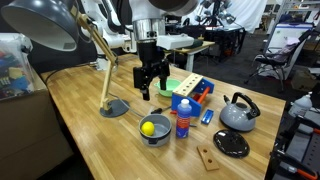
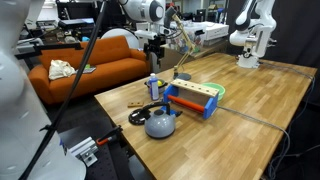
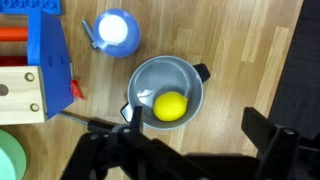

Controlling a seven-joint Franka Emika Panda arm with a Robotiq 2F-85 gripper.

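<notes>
A grey pot (image 1: 156, 131) with dark handles stands on the wooden table, holding a yellow ball (image 1: 148, 128). From above, in the wrist view, the yellow ball (image 3: 170, 106) rests in the lower part of the pot (image 3: 183, 71). My gripper (image 1: 154, 92) hangs above the pot, clear of it, with its fingers apart and nothing between them. The wrist view has its dark fingers (image 3: 270, 138) along the bottom edge, below and to either side of the ball.
A blue bottle (image 1: 183, 120) stands close beside the pot. Nearby are a toy workbench (image 1: 188, 92), a green bowl (image 1: 168, 87), a kettle (image 1: 239, 115) and a black disc (image 1: 231, 144). A lamp (image 1: 112, 105) stands left. The near-left tabletop is clear.
</notes>
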